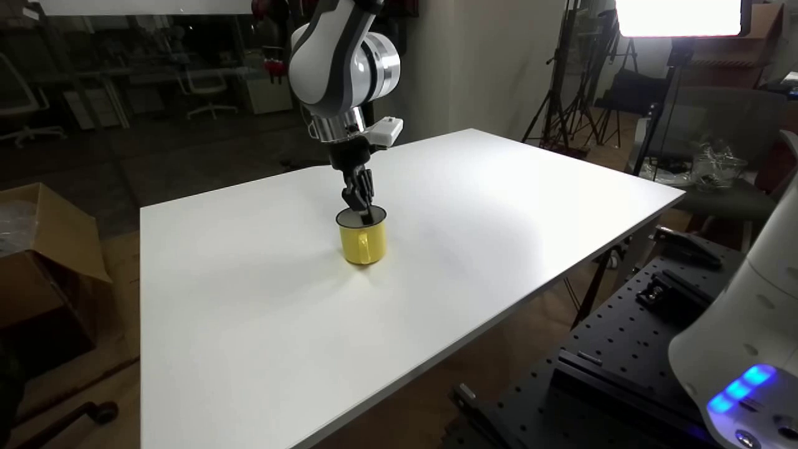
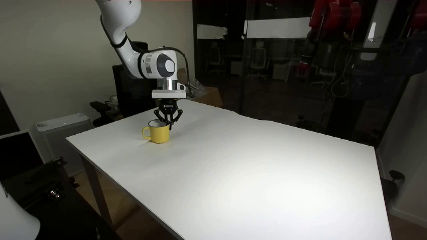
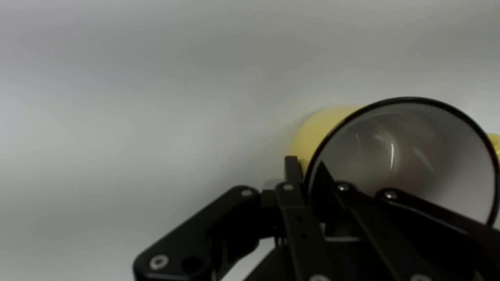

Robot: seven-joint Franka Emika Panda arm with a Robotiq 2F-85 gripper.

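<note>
A yellow mug [image 1: 351, 246] with a dark rim and pale inside is upright on the white table. Its handle points toward the near side in exterior view 1 and to the left in exterior view 2, where the mug [image 2: 160, 136] is also plain to see. My gripper is shut on the mug's rim, one finger inside the wall and the other outside it. Seen from above in the wrist view, the mug [image 3: 412, 154] looks empty. Its base touches the table.
The white table [image 1: 247, 329] is otherwise bare, with wide free room around the mug. A cardboard box [image 1: 67, 232] stands on the floor beyond one end. My own arm's white base [image 1: 748, 352] stands on a black perforated bench beside the table.
</note>
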